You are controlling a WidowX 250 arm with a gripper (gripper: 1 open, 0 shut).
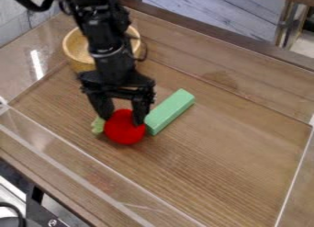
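The black arm and gripper (123, 112) reach down over a red round object (124, 131) on the wooden table, its fingers at the object's upper part. Whether anything is between them is hard to tell at this size. A small light-green piece (98, 125) shows at the red object's left, partly hidden. A mint-green block (170, 111) lies diagonally just to the right of the gripper.
A yellow-tan bowl (80, 49) sits at the back left, partly behind the arm. The table (233, 139) is clear to the right and front. A wooden structure (295, 5) stands at the top right corner.
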